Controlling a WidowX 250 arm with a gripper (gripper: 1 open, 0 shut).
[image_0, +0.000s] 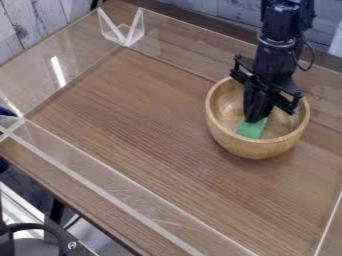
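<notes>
A tan wooden bowl (230, 141) sits on the right half of the wooden table. A green object (251, 127) lies inside it. The black robot gripper (270, 100) reaches down from the top right into the bowl, just over the green object, partly covering it. Whether its fingers hold anything is hard to see.
The table (120, 120) is mostly bare to the left and front of the bowl. Clear plastic panels lie along its left and back parts. A black round object (27, 240) is at the bottom left corner.
</notes>
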